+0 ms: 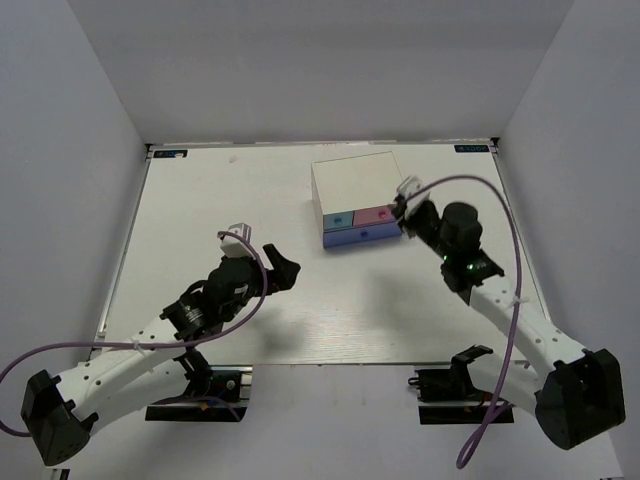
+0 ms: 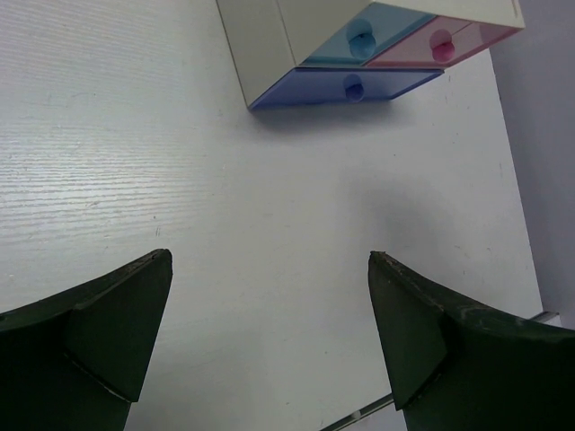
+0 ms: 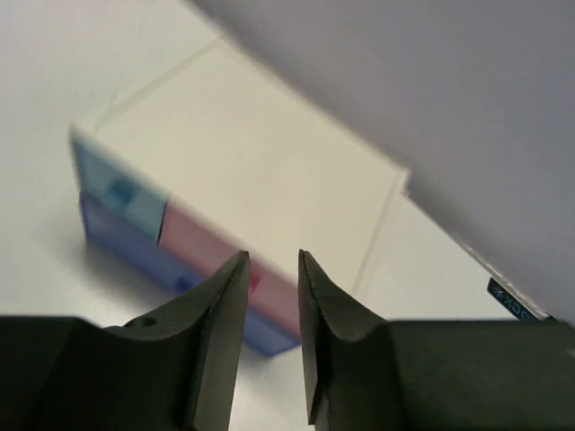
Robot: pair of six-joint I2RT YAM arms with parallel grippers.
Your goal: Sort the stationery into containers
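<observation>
A white cabinet [image 1: 355, 182] stands at the back of the table. Its teal drawer [image 1: 338, 221], pink drawer [image 1: 370, 217] and wide blue drawer [image 1: 360, 236] all look closed, their insides hidden. Nearer the front left, my left gripper [image 1: 285, 263] stands open over bare table; in its wrist view the fingers [image 2: 117, 323] are wide apart and empty. My right gripper [image 1: 405, 200], blurred by motion, is at the cabinet's right front corner. Its fingers [image 3: 220, 337] are nearly together in the right wrist view, a narrow gap between them and no object visible there. No loose stationery shows.
The white table [image 1: 220, 190] is clear left of the cabinet and in front of it. Side walls [image 1: 575, 170] bound both sides. A purple cable [image 1: 516, 300] hangs along the right arm.
</observation>
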